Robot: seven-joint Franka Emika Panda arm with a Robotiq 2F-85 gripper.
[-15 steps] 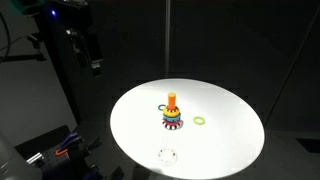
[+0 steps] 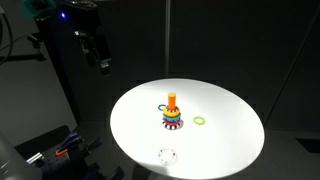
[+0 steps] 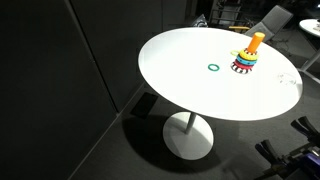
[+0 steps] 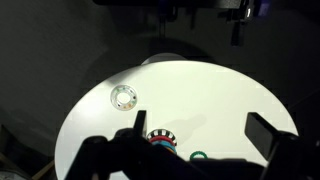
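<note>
A stacking toy stands upright on the round white table, with an orange post above yellow, blue, red and black-and-white rings. A yellow-green ring lies to one side of it, and a teal ring lies flat on another side. Near the table's edge is a pale, see-through ring. High above the table my gripper is open, its fingers wide apart and nothing held. The toy's upper part falls outside the clear part of the wrist view, where only lower rings show.
Much of the tabletop around the toy is bare. A single pedestal carries the table over a dark floor. Coloured cables lie by the robot's base, and dark curtains hang behind.
My gripper has shifted slightly to the right in exterior view 1. The toy and the loose rings have stayed where they were.
</note>
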